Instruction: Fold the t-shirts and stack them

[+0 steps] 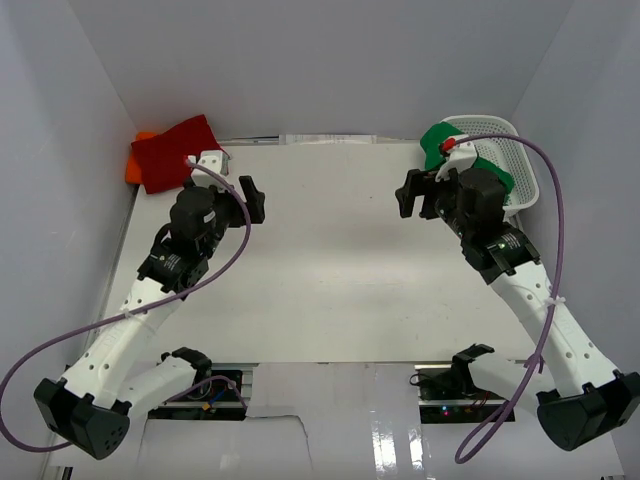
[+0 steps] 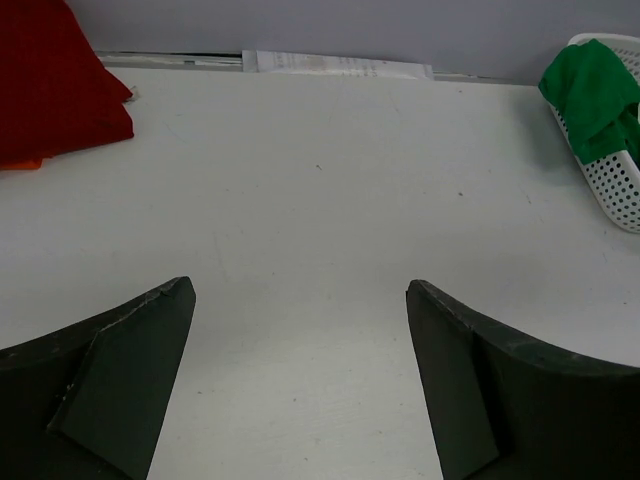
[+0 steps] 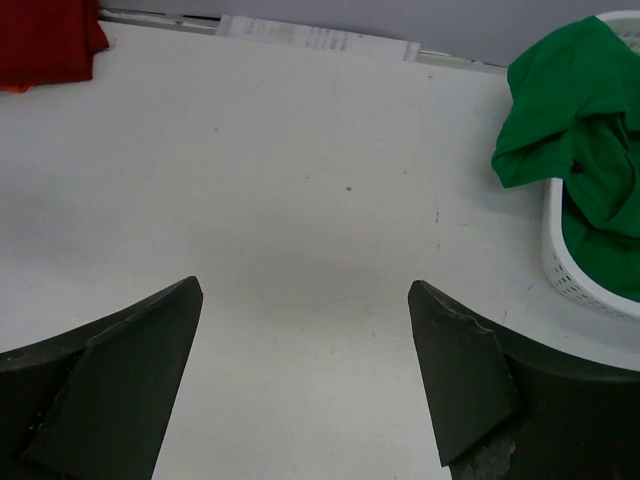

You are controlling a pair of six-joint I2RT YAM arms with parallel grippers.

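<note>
A folded red shirt (image 1: pixel 172 150) lies on an orange one (image 1: pixel 139 166) at the table's back left, also visible in both wrist views. A green shirt (image 1: pixel 436 140) (image 3: pixel 570 110) is draped in and over the rim of a white perforated basket (image 1: pixel 524 175) at the back right. My left gripper (image 1: pixel 238 200) is open over the left part of the table, in front of the red shirt, empty. My right gripper (image 1: pixel 415 195) is open over the right part, left of and in front of the basket, with nothing between its fingers.
The white table (image 1: pixel 320 260) is bare across the middle and front. Grey walls enclose its back and sides. A white printed strip (image 2: pixel 337 63) lies along the back edge. Purple cables loop from both arms.
</note>
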